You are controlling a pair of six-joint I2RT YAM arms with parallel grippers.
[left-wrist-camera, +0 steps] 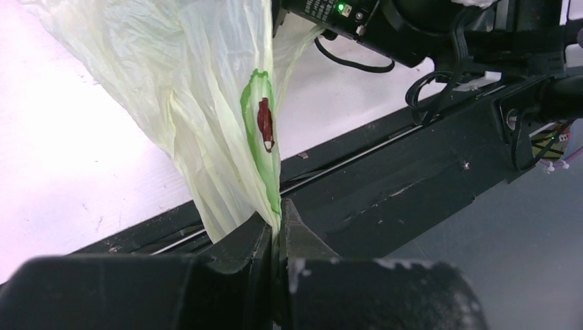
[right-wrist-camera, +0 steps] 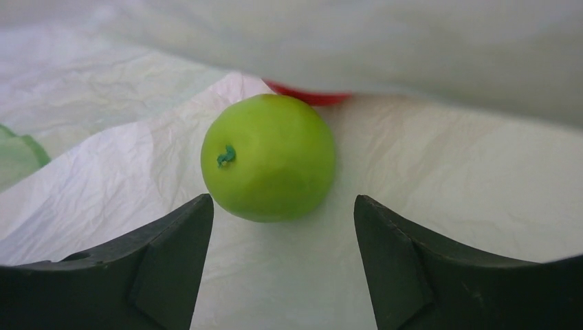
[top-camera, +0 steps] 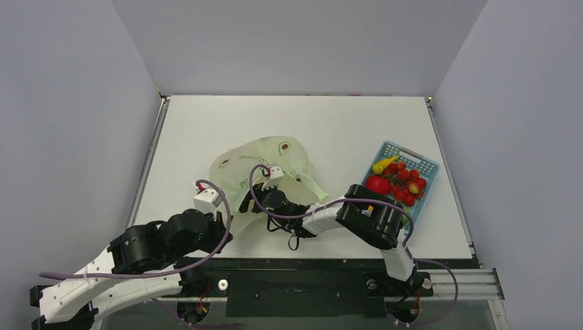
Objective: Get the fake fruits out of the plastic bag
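A pale, see-through plastic bag [top-camera: 265,151] with green prints lies in the middle of the table. Its gathered edge [left-wrist-camera: 227,172] runs down into my left gripper, which is shut on that thin plastic. Inside the bag, my right gripper stands open. A round green fruit [right-wrist-camera: 271,158] rests on the bag's inner surface just ahead of the fingertips, roughly centred between them and not held. Behind it shows part of a red fruit [right-wrist-camera: 309,93], mostly covered by a hanging fold of plastic [right-wrist-camera: 344,41].
At the table's right stands a blue basket [top-camera: 428,167] with a yellow pepper [top-camera: 385,165], a red fruit [top-camera: 378,184] and several small tomatoes [top-camera: 405,175]. The right forearm partly covers its near side. The back of the white table [top-camera: 295,113] is clear.
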